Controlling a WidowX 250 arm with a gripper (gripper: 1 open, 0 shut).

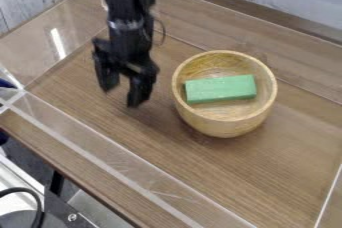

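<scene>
A dark robot arm reaches down from the top of the camera view toward the wooden surface point(120, 152), left of a round tan bowl point(225, 122). Its gripper point(123, 84) is motion-blurred over bare wood, with dark finger shapes spread apart and no object visible between them. A green rectangular block point(219, 88) lies inside the bowl.
The right and front of the surface are largely clear. Black cables point(30, 198) lie at the lower left edge, and a pale patterned area shows at the top left corner.
</scene>
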